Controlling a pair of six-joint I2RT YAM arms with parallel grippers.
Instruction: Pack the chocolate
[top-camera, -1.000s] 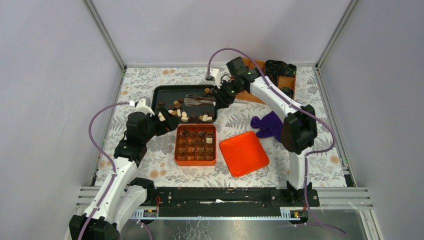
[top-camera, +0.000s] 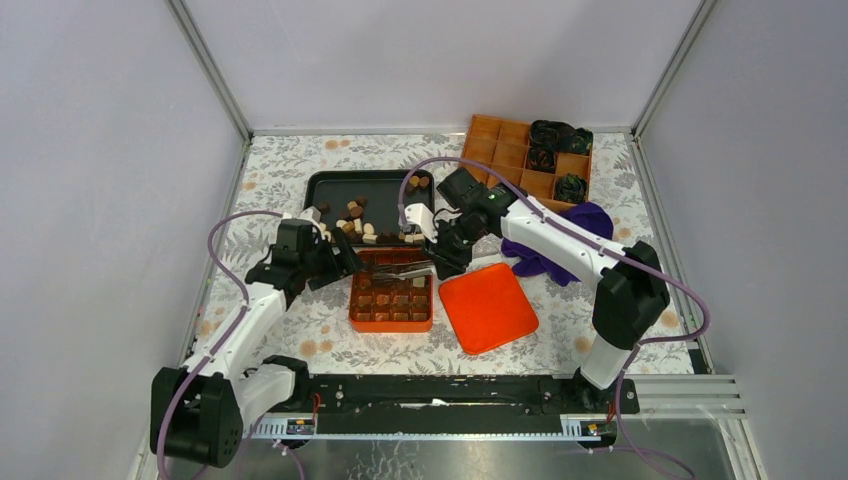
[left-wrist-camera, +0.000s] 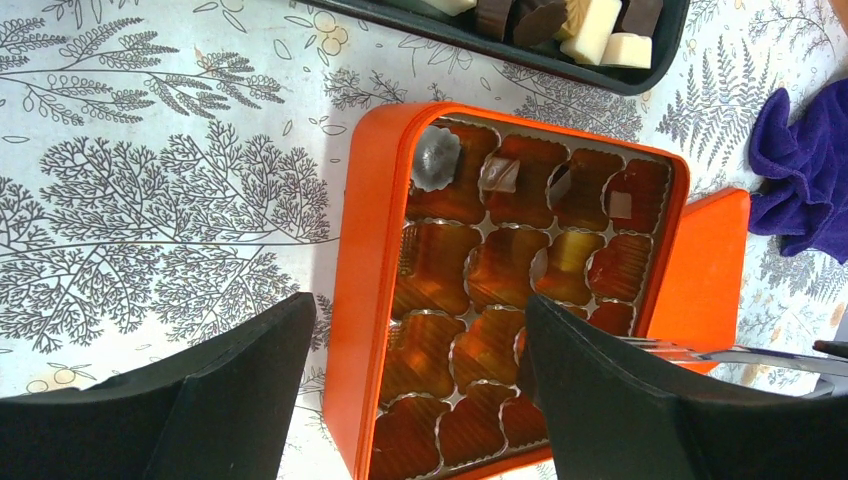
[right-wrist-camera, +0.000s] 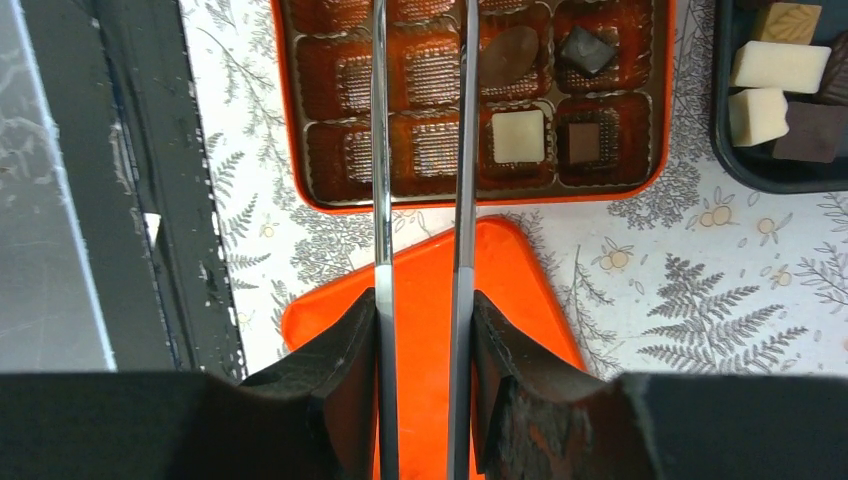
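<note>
An orange box (top-camera: 390, 324) with a clear compartment insert sits mid-table; several compartments hold chocolates, including a white square (right-wrist-camera: 518, 137). My right gripper is shut on long metal tongs (right-wrist-camera: 383, 230), which reach over the box; whether their tips hold a chocolate is hidden in the right wrist view. My left gripper stands open over the box's left side, with the tongs' end seen beside its right finger in the left wrist view. A dark tray (top-camera: 340, 190) of mixed chocolates lies behind the box.
An orange lid (top-camera: 488, 306) lies right of the box. A purple cloth (top-camera: 590, 222) and a wooden divided organizer (top-camera: 493, 140) with dark items are at the back right. Table surface is clear at front left.
My right gripper with the tongs has moved from over the dark tray down toward the front, over the orange box. The left arm has shifted slightly right.
</note>
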